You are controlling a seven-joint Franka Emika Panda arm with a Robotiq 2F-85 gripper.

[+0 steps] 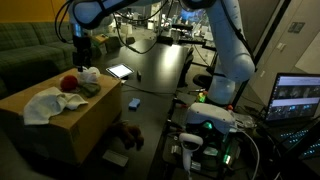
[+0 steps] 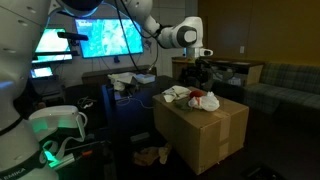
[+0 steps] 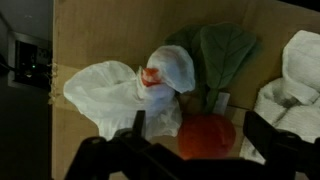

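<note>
My gripper (image 1: 82,54) hangs above the cardboard box (image 1: 88,125). In the wrist view the gripper stands open, its dark fingers (image 3: 256,130) wide apart and nothing held between them. Under it lies a round red object (image 3: 207,138), partly in shadow. Dark green leaf-like pieces (image 3: 222,58) are above it in that view. A crumpled white, sheer material (image 3: 108,92) spreads to the left, with a white bundle marked with red (image 3: 170,70) at its upper right. On the right lies a folded white cloth (image 3: 302,85).
The box top (image 2: 232,107) has bare areas around the items. Brown objects (image 2: 150,155) lie on the dark floor beside the box. A tablet-like panel (image 1: 120,71) and a small blue object (image 1: 134,103) are off to its side. A sofa (image 2: 285,85) stands behind.
</note>
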